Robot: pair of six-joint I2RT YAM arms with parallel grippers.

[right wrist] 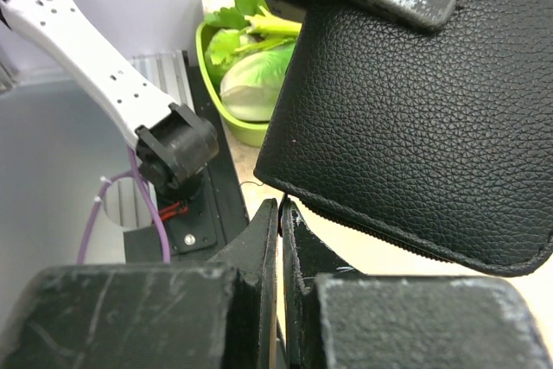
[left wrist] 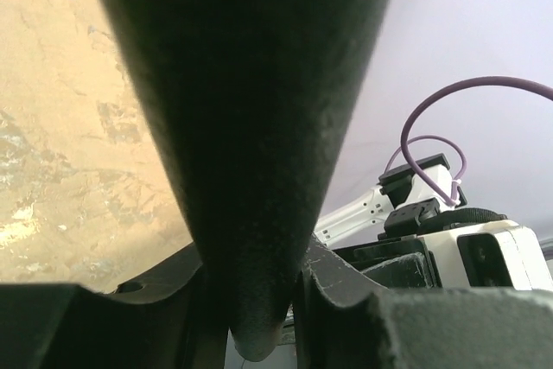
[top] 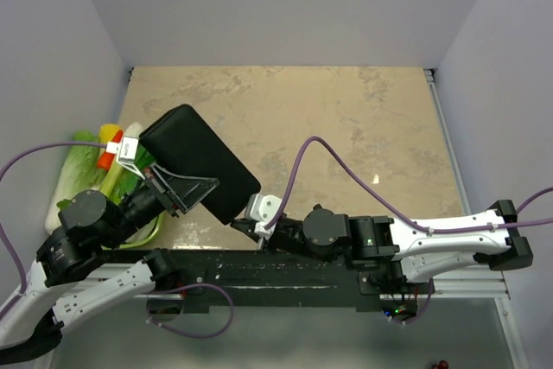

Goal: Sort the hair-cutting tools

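Observation:
A black leather zip case (top: 197, 151) is held up above the table, tilted, with my left gripper (top: 177, 187) shut on it from the front-left side. In the left wrist view the case (left wrist: 246, 101) fills the middle between that gripper's fingers. My right gripper (top: 251, 226) is at the case's lower right end; in the right wrist view its fingertips (right wrist: 290, 213) are shut at the edge of the case (right wrist: 415, 144), apparently on the thin zipper pull. The case's contents are hidden.
A green bowl (right wrist: 238, 127) of vegetables sits at the table's left, partly behind the left arm. The beige tabletop (top: 346, 136) is clear in the middle and right. Walls stand behind and to both sides.

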